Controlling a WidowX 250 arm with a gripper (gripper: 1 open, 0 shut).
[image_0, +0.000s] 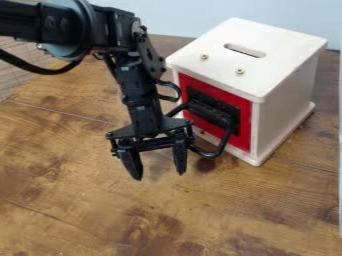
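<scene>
My black gripper (155, 161) hangs above the wooden table, fingers pointing down and apart with nothing between them. It is in front and left of a white wooden box (281, 100), which has a slot in its top and a red front panel (239, 139). The arm and a black cable partly cover that panel, along with a dark piece on it that I cannot make out clearly.
The bare wooden table (80, 210) is clear at the left and front. A pale wall (160, 8) stands behind, and the box fills the right rear.
</scene>
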